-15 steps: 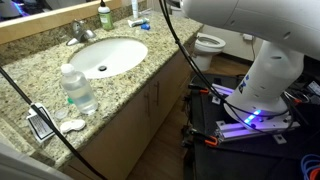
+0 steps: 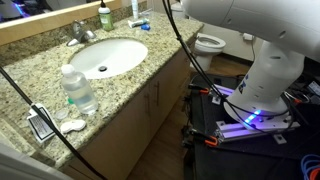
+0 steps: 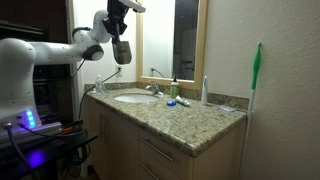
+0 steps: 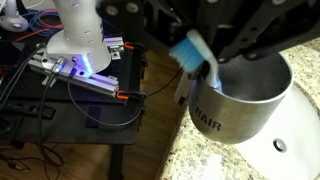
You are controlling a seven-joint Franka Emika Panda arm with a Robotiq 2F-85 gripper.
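High above the counter in exterior view 2, my gripper (image 3: 117, 37) is shut on a grey metal cup (image 3: 121, 53), which hangs beneath it. Up close in the wrist view, the cup (image 4: 240, 105) carries the letters "BAIR" and opens toward the camera. A toothbrush with blue bristles (image 4: 187, 54) leans out of the cup, its head near the dark, blurred gripper parts. The fingers' exact contact on the cup is hard to make out. Exterior view 1 shows the arm (image 2: 245, 22) only, with gripper and cup out of frame.
The white sink (image 2: 108, 58) is set in the speckled counter (image 2: 150, 45). A clear bottle (image 2: 78, 90) stands near its front, and a green soap bottle (image 2: 105, 15) near the faucet (image 2: 80, 34). Blue items (image 3: 177, 102) lie on the counter, with open space to their right.
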